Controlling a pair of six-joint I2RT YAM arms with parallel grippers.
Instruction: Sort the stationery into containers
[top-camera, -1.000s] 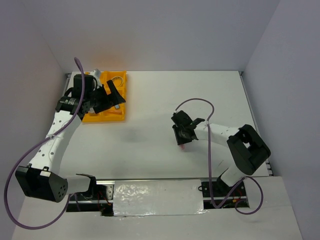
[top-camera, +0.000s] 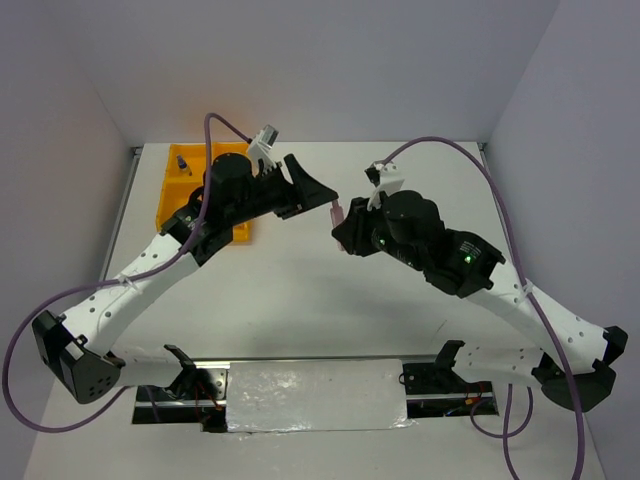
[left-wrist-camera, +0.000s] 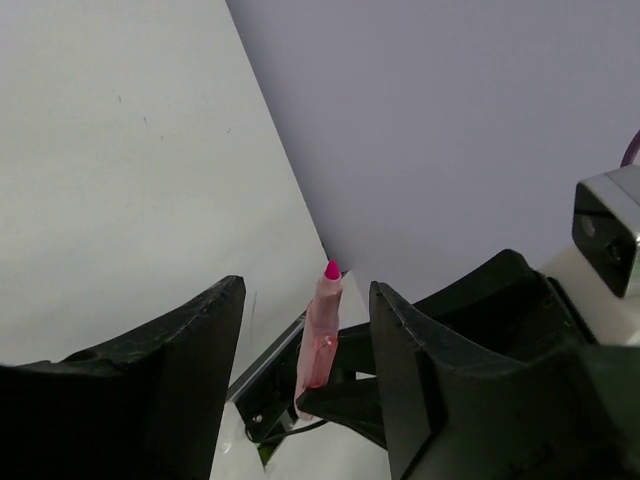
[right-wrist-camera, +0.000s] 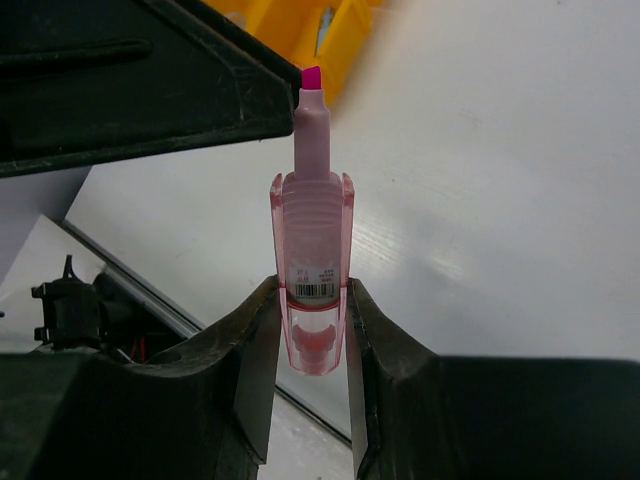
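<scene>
A slim pink translucent stationery piece (right-wrist-camera: 312, 225) with a magenta tip and a barcode label is held nearly level, its tip toward the back, in my right gripper, which is shut on its front part. In the top view it shows as a pink sliver (top-camera: 337, 215) above the middle of the table. My left gripper is open, its fingertips on either side of the pink piece's upper end in the left wrist view. One left finger (right-wrist-camera: 200, 90) lies right beside the magenta tip; whether they touch, I cannot tell. The yellow organizer (top-camera: 243, 233) sits at the back left, partly covered by my left arm.
A small dark item (top-camera: 183, 164) lies in the organizer. The white table (top-camera: 290, 300) is clear in front and at the back right. Both arms meet close together over its middle. Grey walls enclose the back and sides.
My right gripper has risen from the table with the pink piece, which is now nearly level. My left gripper has moved right, away from the organizer, up to the pink piece.
</scene>
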